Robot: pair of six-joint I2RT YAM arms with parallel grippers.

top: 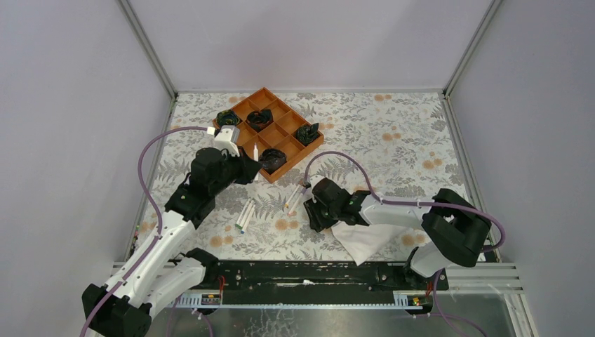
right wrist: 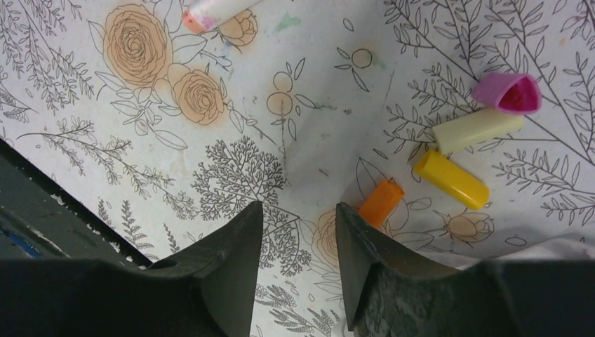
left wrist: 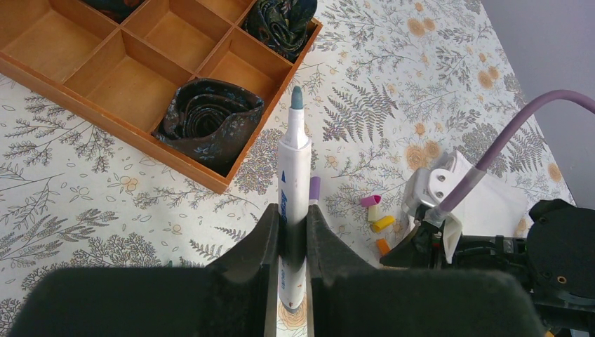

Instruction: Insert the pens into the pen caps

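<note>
My left gripper is shut on a white pen (left wrist: 293, 168), whose bare blue-grey tip points away from the fingers. In the top view that pen stands out in front of the left hand, beside the wooden tray. Low over the table, my right gripper is open, with only patterned cloth between its fingers. An orange cap (right wrist: 381, 203) lies by its right finger, partly covered by it. Farther right are a yellow cap (right wrist: 452, 180), a pale cream cap (right wrist: 478, 129) and a magenta cap (right wrist: 507, 93). A pen end (right wrist: 219, 11) shows at the upper edge.
A wooden compartment tray (top: 282, 170) with rolled dark cloths stands at the back left. Several white pens (top: 245, 215) lie left of centre. A white cloth (top: 365, 242) is near the right arm. The back right part of the table is clear.
</note>
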